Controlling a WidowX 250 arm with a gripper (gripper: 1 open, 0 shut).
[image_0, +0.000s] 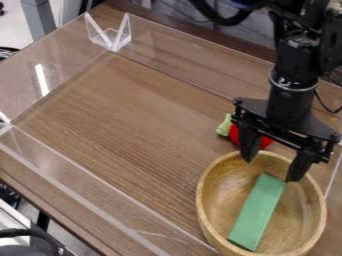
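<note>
My black gripper (281, 140) hangs open over the rear edge of a wooden bowl (218, 205), its two fingers spread wide. A flat green block (258, 210) lies inside the bowl. Behind the left finger sits a red object (239, 135) with a small green part (225, 124), partly hidden by the gripper, so I cannot tell what it is or whether the finger touches it.
The wooden table (107, 130) is clear across its middle and left. A clear plastic holder (110, 32) stands at the back left. The table's edge runs along the lower left.
</note>
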